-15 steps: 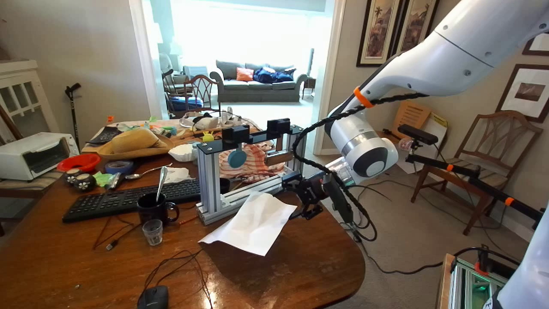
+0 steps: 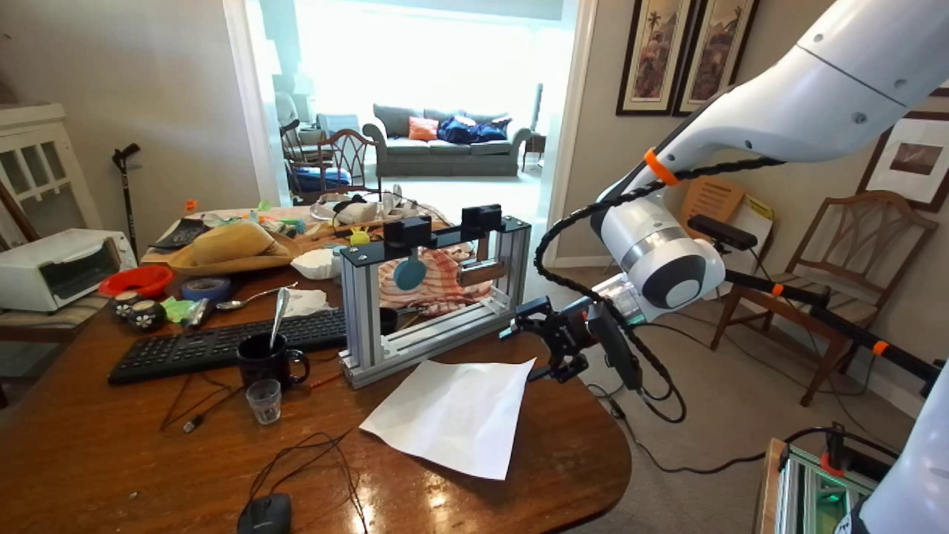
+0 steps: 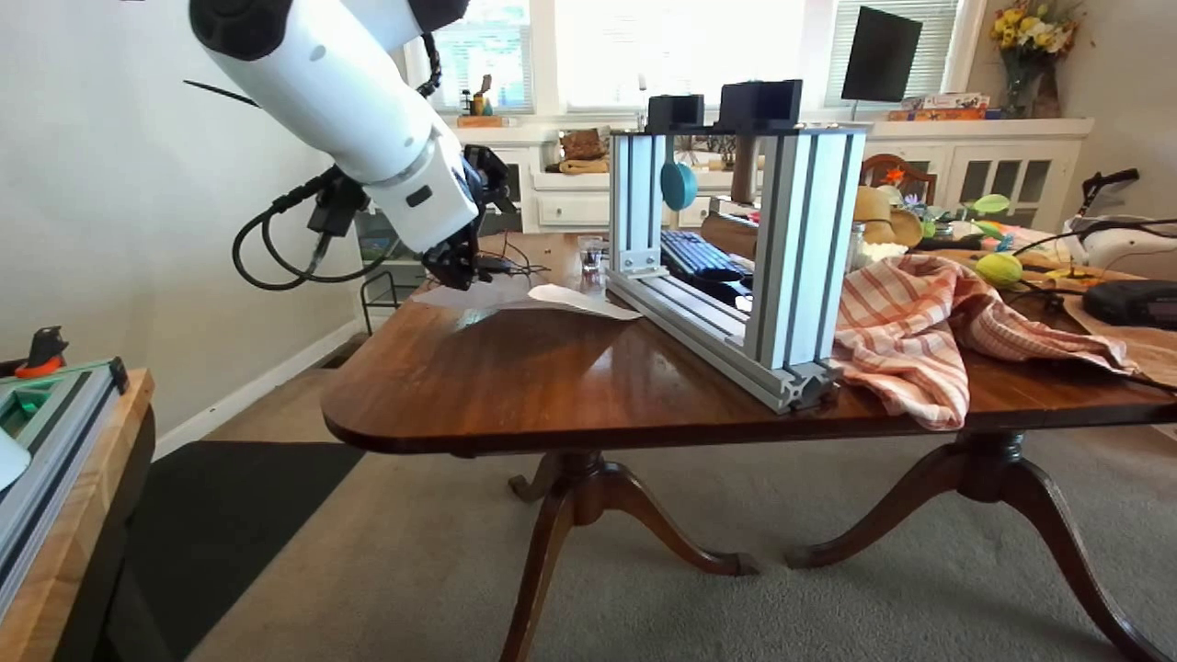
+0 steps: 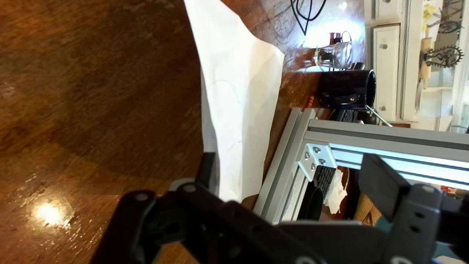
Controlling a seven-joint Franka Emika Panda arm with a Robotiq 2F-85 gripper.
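Observation:
A creased white sheet of paper (image 2: 454, 414) lies on the wooden table, in front of the metal frame. In the second exterior view, one edge of the paper (image 3: 582, 300) curls up off the tabletop. My gripper (image 2: 520, 356) is by the paper's right corner, its lower finger close to that corner. The wrist view shows the fingers wide apart, with one finger pad (image 4: 207, 169) right beside the paper (image 4: 235, 110) and the other pad (image 4: 380, 178) over by the frame. Whether the near pad touches the sheet I cannot tell.
An aluminium frame (image 2: 360, 325) with hanging parts stands just behind the paper. To its left are a dark mug (image 2: 267, 360) with a spoon, a small clear glass (image 2: 264, 402) and a keyboard (image 2: 222, 345). A mouse (image 2: 265, 515) lies in front. The table's right front corner is bare.
My gripper has moved to the right, away from the frame. The paper has shifted right and towards the front edge, and now lies lower and flatter than before.

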